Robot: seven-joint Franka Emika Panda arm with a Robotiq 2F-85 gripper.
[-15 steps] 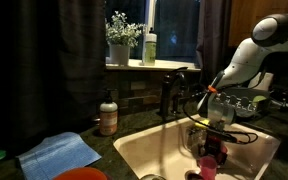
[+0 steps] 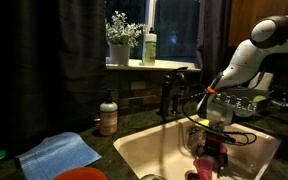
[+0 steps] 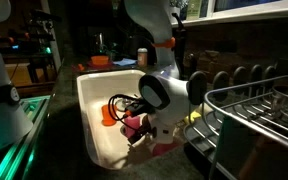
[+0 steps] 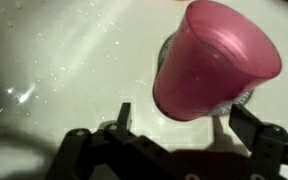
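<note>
A pink translucent cup (image 4: pixel 206 68) stands on the sink floor over the metal drain (image 4: pixel 165 50) in the wrist view, its mouth tilted toward the camera's right. My gripper is open, one fingertip to each side below the cup's base in that view, with nothing gripped. In exterior view 1 the cup (image 2: pixel 205 167) shows low in the white sink, just in front of the gripper (image 2: pixel 213 151). From exterior view 2 the arm reaches down into the basin, and its hand hides much of what lies beneath.
The sink (image 3: pixel 96 142) has raised walls around the hand. A wire dish rack (image 3: pixel 246 108) stands close beside it. The faucet (image 2: pixel 165 98) rises at the back edge. A blue cloth (image 2: pixel 58 155) and a soap bottle (image 2: pixel 108 117) occupy the left counter.
</note>
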